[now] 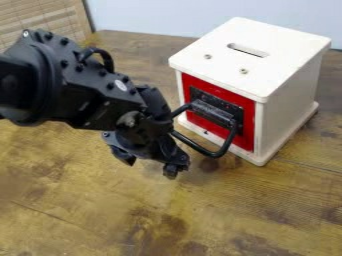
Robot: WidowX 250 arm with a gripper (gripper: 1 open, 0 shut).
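Note:
A white box (267, 60) with a slot on top and a red front panel (198, 90) stands at the right on the wooden table (241, 215). A black module (214, 108) with a black looped handle is on the red panel. The black gripper (150, 155) hangs in front of the box's left side, left of the handle, angled downward, its fingers open. Parts of the fingers are hidden by the arm's own body.
The table is bare in the foreground and to the right. A woven panel (27, 20) stands at the back left, and a pale wall is behind the box.

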